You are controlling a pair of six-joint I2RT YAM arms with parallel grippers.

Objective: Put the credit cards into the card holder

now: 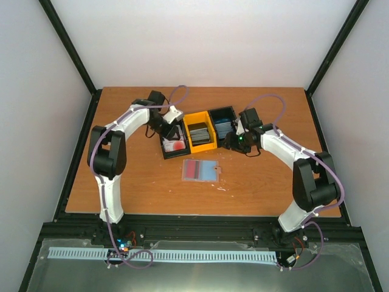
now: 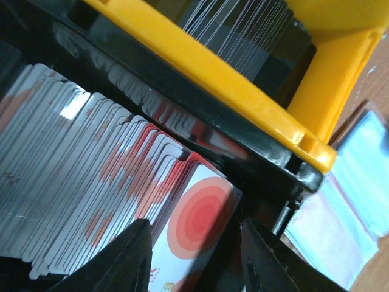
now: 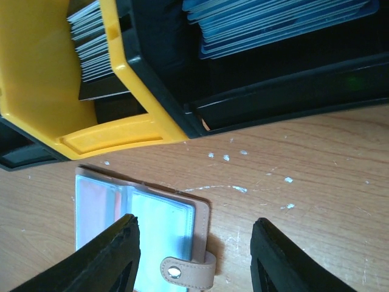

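Note:
A row of white and red cards (image 2: 200, 213) leans in the left black bin (image 1: 176, 154). Over its front end my left gripper stands open, the fingers to either side of the front card with its red circles; whether they touch it I cannot tell. My right gripper has its fingers apart with nothing between them, near the front of the right black bin (image 3: 292, 85), which holds blue cards (image 3: 273, 24). The card holder (image 1: 200, 171), clear with a brown clasp, lies open on the table, a pink sheet left and a blue one right.
Between the black bins stands a yellow bin (image 1: 211, 144) with dark and pale cards (image 1: 199, 134) in it. White flecks dot the table (image 3: 322, 164) right of the holder. The front of the table is bare.

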